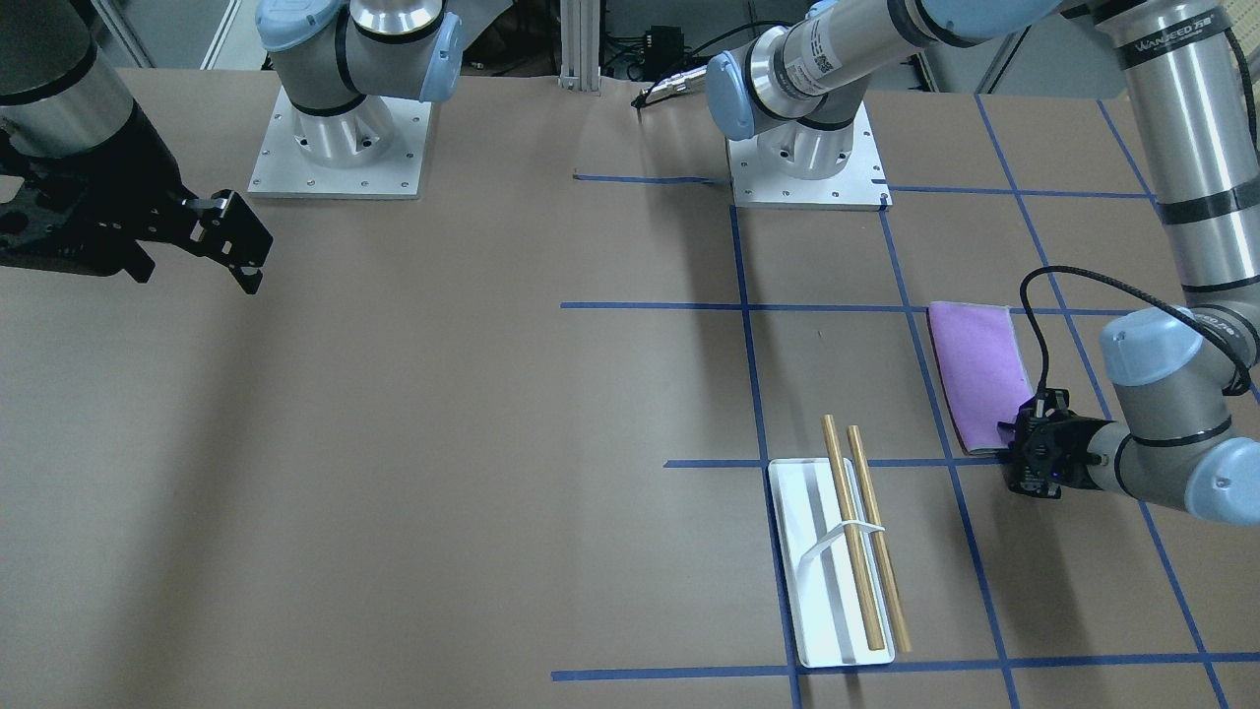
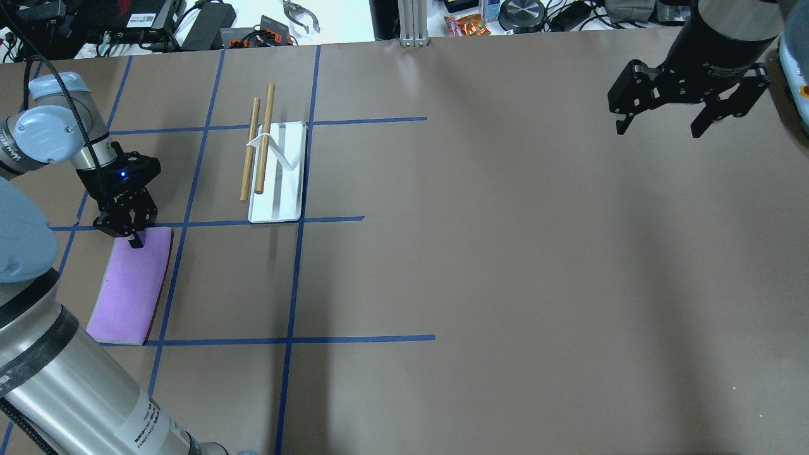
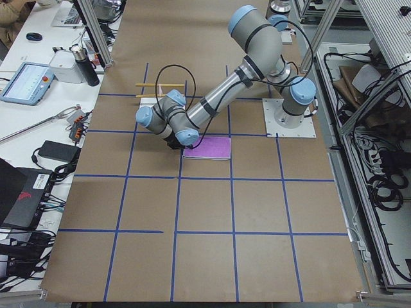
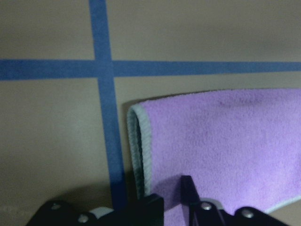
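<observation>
A purple folded towel (image 1: 975, 366) lies flat on the taped floor board, also seen as the purple cloth (image 3: 210, 147) in the left view and as the towel (image 2: 133, 288) in the top view. The black gripper (image 2: 135, 235) is down at the towel's edge. In the wrist view its fingertips (image 4: 190, 195) sit on the towel (image 4: 235, 136) near a corner with a grey hemmed edge, close together; whether cloth is between them is unclear.
A white tray (image 2: 280, 205) with two wooden sticks (image 2: 263, 167) lies beside the towel. Another arm's black gripper (image 2: 686, 98) hangs at the opposite side. The middle of the board is clear.
</observation>
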